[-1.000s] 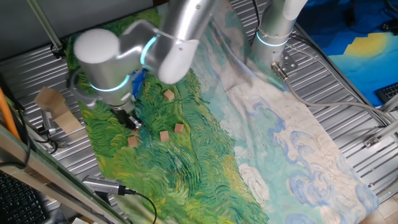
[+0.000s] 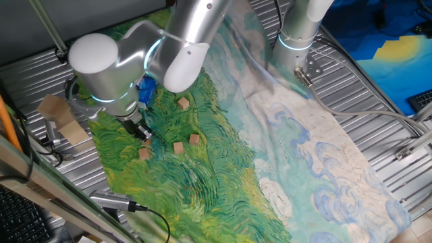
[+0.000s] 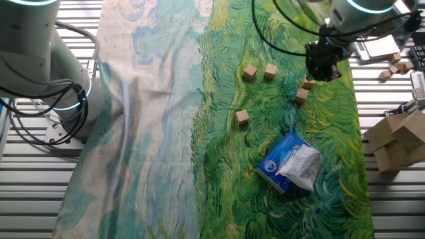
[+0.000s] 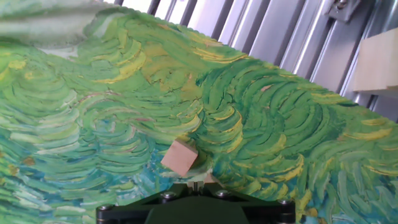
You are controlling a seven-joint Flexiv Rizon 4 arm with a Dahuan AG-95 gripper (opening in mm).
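Several small wooden cubes lie on the green part of the painted cloth: one cube (image 2: 183, 103) toward the back, another cube (image 2: 178, 148) in the middle, a cube (image 2: 194, 139) beside it, and a cube (image 2: 144, 154) near my fingertips. My gripper (image 2: 147, 135) points down low over the cloth. In the wrist view the gripper looks shut, its fingers meeting at the bottom centre. Just beyond them lies a cube (image 4: 180, 157), and the tip of another cube (image 4: 210, 178) peeks out, mostly hidden by the fingers. No cube shows between the fingers.
A blue tissue pack (image 3: 284, 162) lies on the cloth close to the arm. Larger wooden blocks (image 3: 398, 139) rest on the slatted metal table (image 3: 392, 209) off the cloth's edge. The pale part of the cloth (image 2: 304, 155) is clear.
The arm's upper wrist housing has shifted left and slightly toward the camera, tilting the gripper, while the fingertips have stayed nearly in place. The cubes have not visibly moved.
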